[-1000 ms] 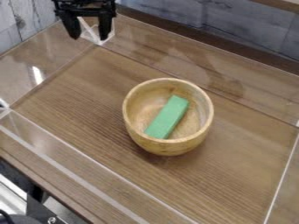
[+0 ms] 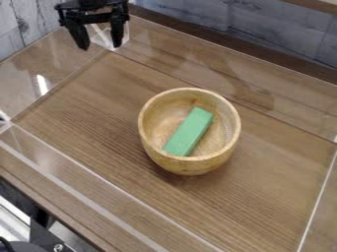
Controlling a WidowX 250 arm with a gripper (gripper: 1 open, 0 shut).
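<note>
My gripper (image 2: 93,37) is at the top left, a dark shape above the wooden table (image 2: 73,138), with its fingers apart. It is small and blurred at this distance. A round wooden bowl (image 2: 156,118) sits right of centre, and a green oblong block (image 2: 191,133) lies inside it, well away from the gripper.
The table is bare around the bowl, with wide free room to the left, to the right and behind it. A grey surface shows beyond the table's edge at the top right and bottom left.
The gripper has shifted slightly at the top left, its shape a little different. The bowl and green block have not moved.
</note>
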